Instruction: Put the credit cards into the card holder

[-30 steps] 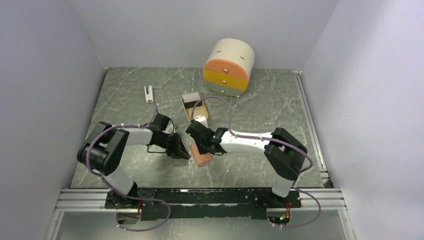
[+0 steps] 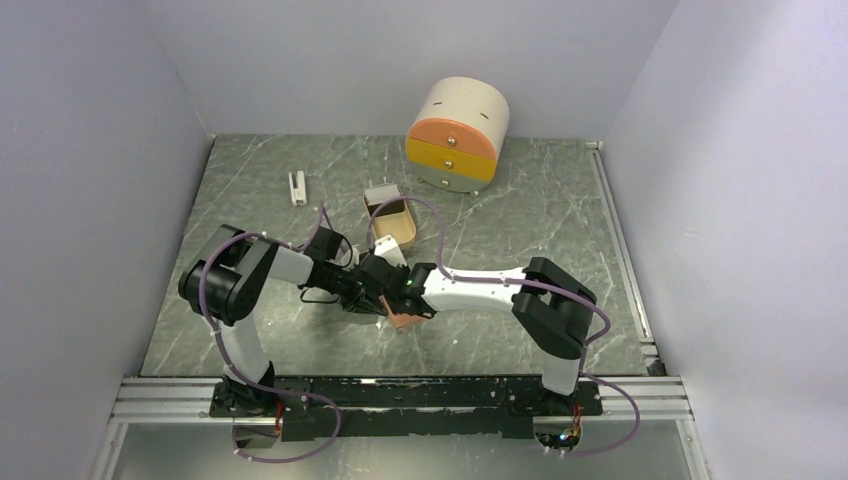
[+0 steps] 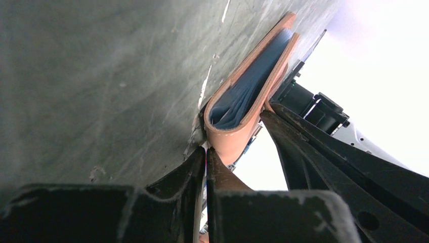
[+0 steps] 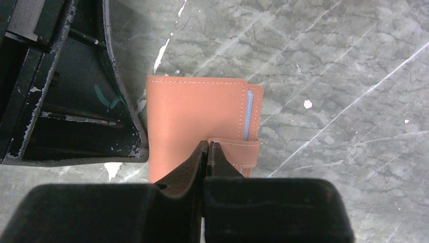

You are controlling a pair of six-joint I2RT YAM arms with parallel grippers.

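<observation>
The salmon card holder [image 4: 195, 109] lies on the grey table, partly hidden under my right arm in the top view [image 2: 403, 320]. Seen end-on in the left wrist view, its folded leather wraps bluish-grey cards [image 3: 253, 83]; a thin pale blue card edge shows beside its right flap. My left gripper is at the holder's folded edge, shut on a bit of it, though the pinched part is barely visible. Over the holder's strap [image 4: 238, 152], my right gripper is shut with nothing visible between its fingers.
Toward the back stands an open beige box [image 2: 396, 229]. Behind it to the right is a small drawer cabinet [image 2: 458, 135]. A white object [image 2: 298, 188] lies at back left. The table's right side is clear.
My left gripper has moved right to the holder's edge. The right arm has shifted left, covering more of the holder, which looks nearly unmoved.
</observation>
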